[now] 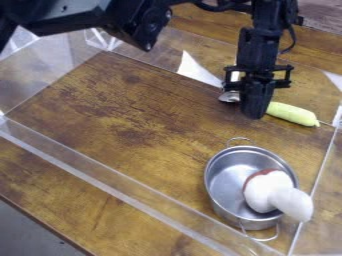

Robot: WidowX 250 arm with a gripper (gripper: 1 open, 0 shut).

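The black gripper (254, 105) points down at the upper right of the wooden table, over the left end of a pale green elongated object (291, 113). Its fingers look closed; whether anything is between them cannot be seen clearly. A small silver metal item (229, 96) lies just left of the fingers, partly hidden. In the lower right a metal pot (227, 185) with two handles holds a white object with a red band (274, 190).
Clear plastic walls run along the left, front and right edges of the work area. The left and middle of the table are bare. The arm comes in from the top.
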